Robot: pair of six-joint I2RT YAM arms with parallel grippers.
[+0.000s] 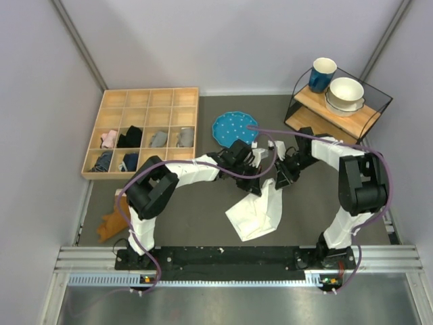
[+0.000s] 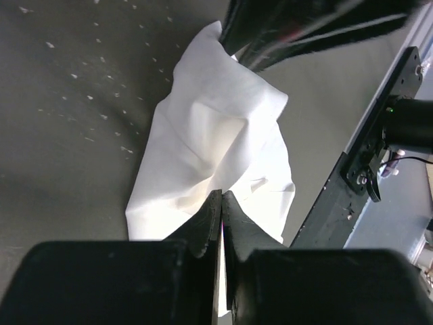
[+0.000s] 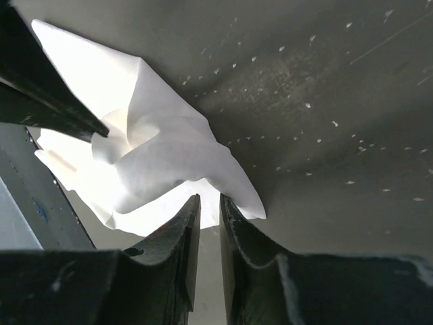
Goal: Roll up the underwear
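Note:
The white underwear [image 1: 254,218] lies crumpled on the dark table, its far end folded up in a raised ridge [image 2: 230,91]. My left gripper is shut, its tips over the cloth, nothing clearly between them; in the right wrist view its dark fingers reach onto the folds. My right gripper is part open at the raised end of the underwear [image 3: 169,162], its tips beside the cloth's edge; whether cloth is between them is unclear.
A wooden divided box [image 1: 160,97] with folded items stands at back left, a blue dotted plate [image 1: 231,127] behind my grippers, a shelf [image 1: 312,101] with dishes at back right. An orange cloth [image 1: 108,227] lies far left.

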